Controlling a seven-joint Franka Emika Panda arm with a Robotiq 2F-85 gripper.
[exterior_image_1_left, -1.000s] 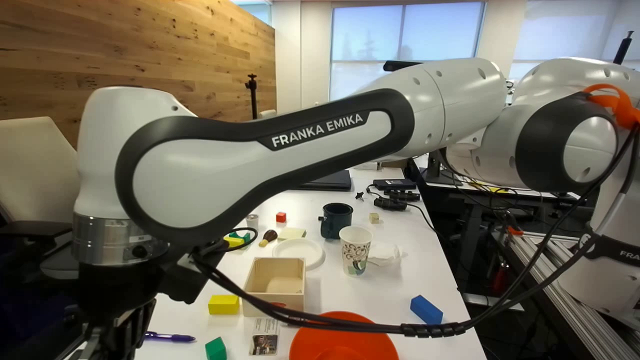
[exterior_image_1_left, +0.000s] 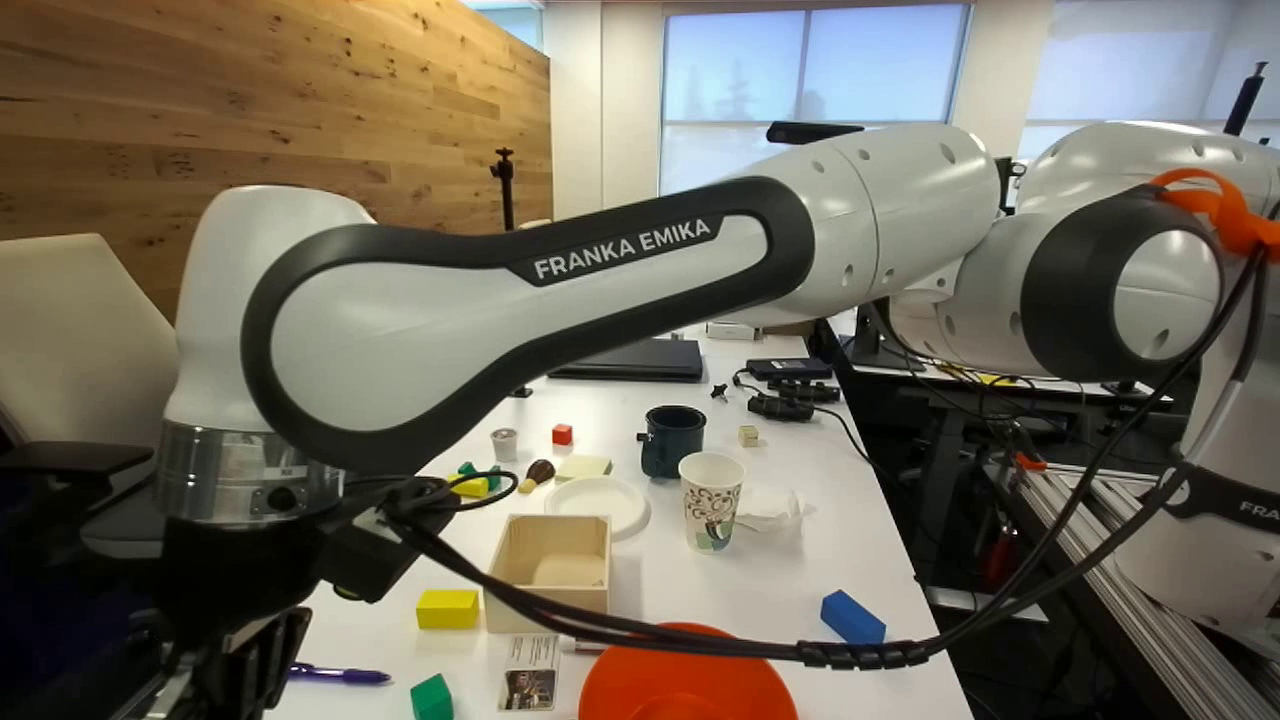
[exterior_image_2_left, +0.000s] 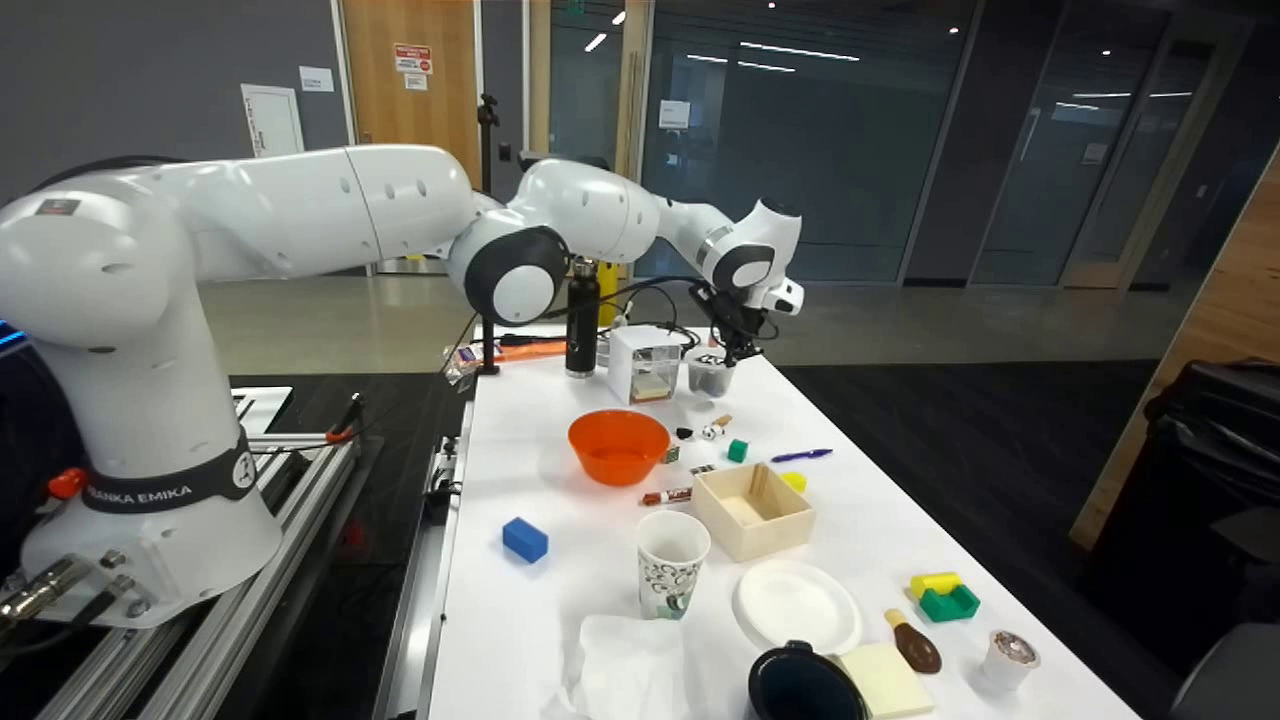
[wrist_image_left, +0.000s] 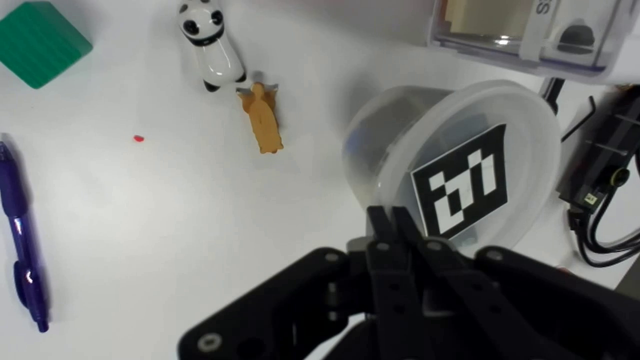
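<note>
A clear round tub (wrist_image_left: 390, 126) with a translucent lid (wrist_image_left: 528, 174) sits toward the right in the wrist view. The lid bears a black-and-white square marker (wrist_image_left: 462, 180). At the lid's near-left edge is my gripper, its fingers nearly together on the rim; the dark fingers cover the exact contact. From the second exterior view, the gripper (exterior_image_2_left: 734, 354) is beside the top of the same tub (exterior_image_2_left: 710, 379) at the table's far end. The first exterior view leaves out the fingertips and the tub.
Beside the tub is a clear-fronted white box (exterior_image_2_left: 642, 360). A panda figure (wrist_image_left: 219, 57), brown figure (wrist_image_left: 264, 123), green block (wrist_image_left: 42, 45) and purple pen (wrist_image_left: 21, 234) lie in front of it and to its right. An orange bowl (exterior_image_2_left: 618, 446) and wooden box (exterior_image_2_left: 753, 514) stand farther along the table.
In the first exterior view my arm's wrist has shifted slightly to the right, and its forearm sits a little differently.
</note>
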